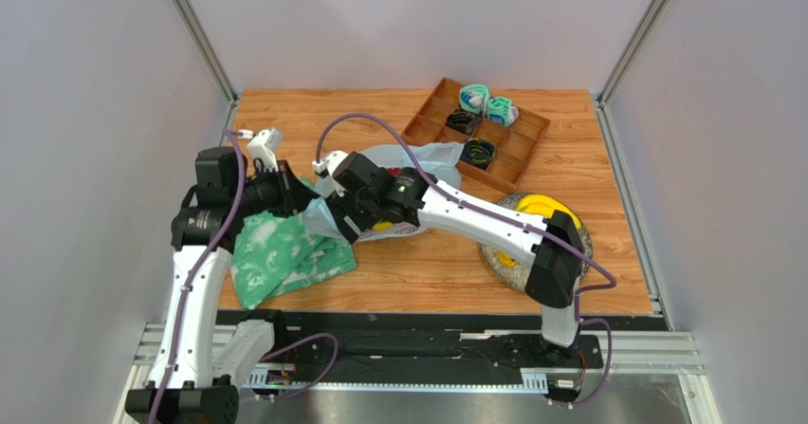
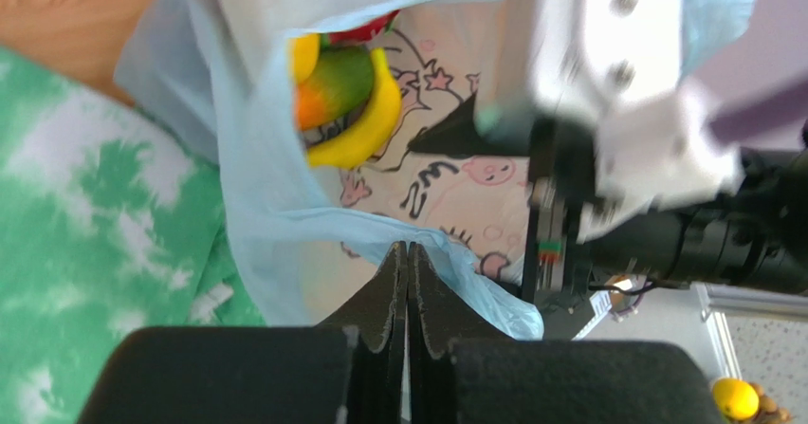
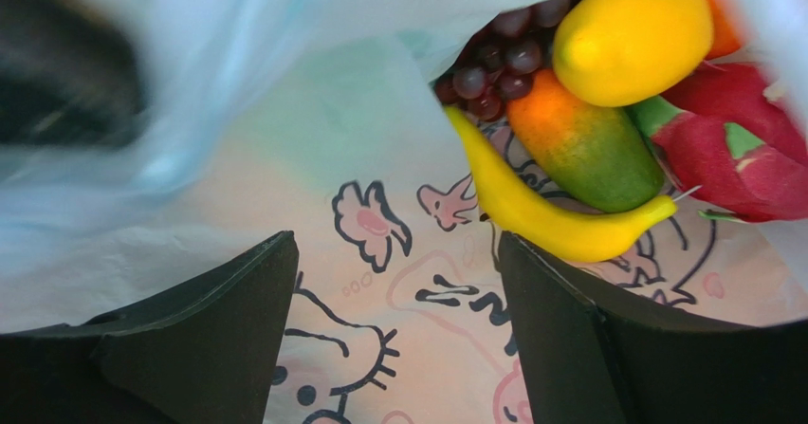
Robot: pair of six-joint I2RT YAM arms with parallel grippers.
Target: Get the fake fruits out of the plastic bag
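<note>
The light blue plastic bag [image 1: 431, 158] sits mid-table. My left gripper is shut against the bag's blue edge [image 2: 474, 282]; whether film is pinched between its fingers is unclear. My right gripper hangs open over the bag's printed inside, nothing visible between its fingers. In the right wrist view, a banana [image 3: 560, 225], mango [image 3: 593, 158], yellow fruit [image 3: 631, 40], grapes [image 3: 503, 64], dragon fruit [image 3: 716, 149] and an orange fruit [image 3: 721, 16] lie together inside the bag, up and right of that gripper.
A wooden compartment tray [image 1: 517, 149] with cloths and cables stands at the back right. A stone-coloured round plate [image 1: 503, 267] with yellow items sits right. A green cloth [image 1: 284, 272] lies front left. The table's back left is clear.
</note>
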